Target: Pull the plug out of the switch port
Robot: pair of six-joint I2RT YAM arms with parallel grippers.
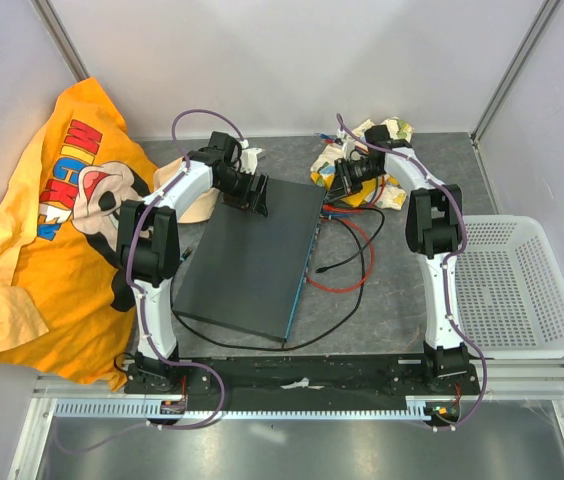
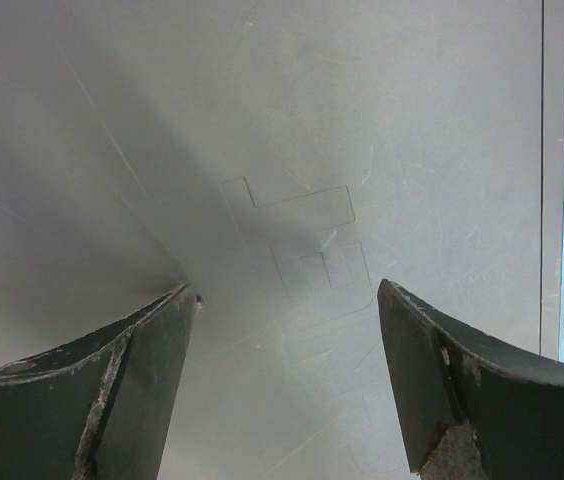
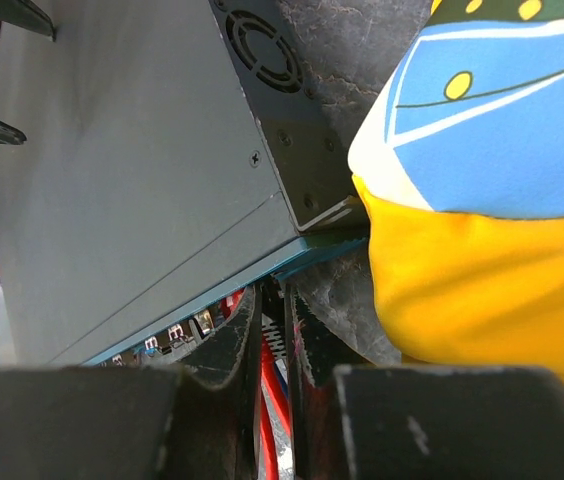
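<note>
The grey switch [image 1: 247,260] lies mid-table, its port edge [image 3: 177,335] facing right with red and black cables. My left gripper is open over the switch's top surface, nothing between its fingers. My right gripper is at the switch's far right corner, fingers close together at the cables under the edge; whether a plug is between them is hidden.
An orange Mickey cloth [image 1: 52,230] fills the left. A yellow printed cloth [image 3: 482,280] lies beside the right gripper. A white basket [image 1: 512,285] stands at right; loose black cable [image 1: 332,325] crosses the front table.
</note>
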